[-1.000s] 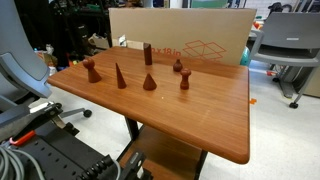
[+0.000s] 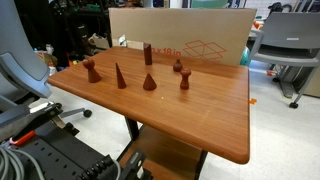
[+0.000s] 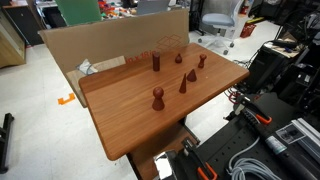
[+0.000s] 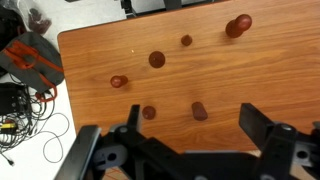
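Several dark red-brown pieces stand apart on a wooden table (image 2: 215, 115). In exterior view 1 they include a knobbed piece (image 2: 92, 70) at the left, a tall slim cone (image 2: 119, 76), a short cone (image 2: 149, 83), another knobbed piece (image 2: 184, 79), a small round-topped piece (image 2: 178, 66) and a dark cylinder (image 2: 147, 54) towards the back. From above, the wrist view has my gripper open, its dark fingers wide apart at the lower edge. No piece is held. One slim piece (image 4: 199, 110) shows in the gap, seemingly well below the fingertips.
A cardboard panel (image 2: 190, 30) stands upright along the table's back edge. Cables (image 4: 42, 115) lie beyond the table in the wrist view. A grey chair (image 2: 290, 45) is behind at the right. The right part of the table in exterior view 1 is bare.
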